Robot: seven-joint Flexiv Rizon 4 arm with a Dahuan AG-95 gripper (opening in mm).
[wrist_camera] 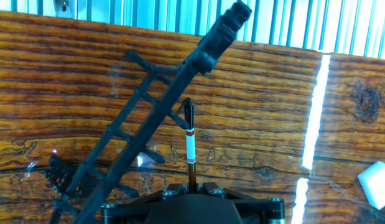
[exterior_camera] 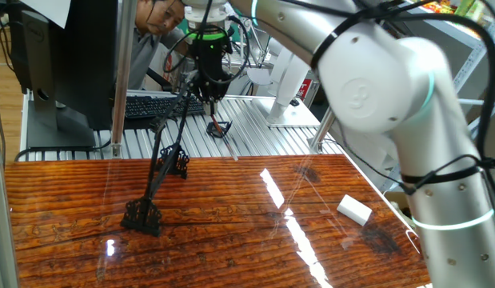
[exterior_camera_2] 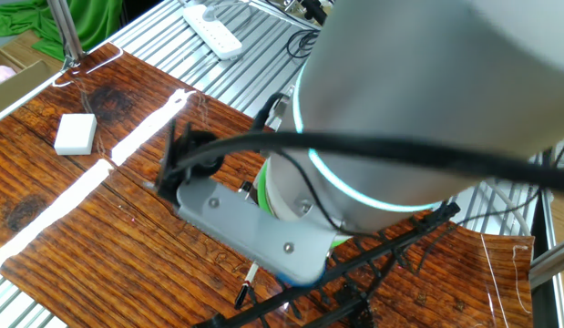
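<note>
A slim pen-like stick (wrist_camera: pixel 191 144) with a black tip, a white section and a red band points out from my gripper, whose fingers are shut around its brownish end. In exterior view 1 the gripper (exterior_camera: pixel 209 94) hangs high at the back, and the stick (exterior_camera: pixel 224 134) slants down from it. A black rack (exterior_camera: pixel 169 156) with a long rail and ornate feet stands on the left of the wooden table (exterior_camera: pixel 223 240). In the wrist view this rack (wrist_camera: pixel 139 137) runs diagonally to the left of the stick, one of its pegs meeting it in the picture.
A white block (exterior_camera: pixel 354 210) lies on the table's right side. Behind the table are a slatted metal surface, a keyboard (exterior_camera: pixel 163 106) and a monitor (exterior_camera: pixel 79 64). A person (exterior_camera: pixel 157 32) sits at the back. The table's middle is bare.
</note>
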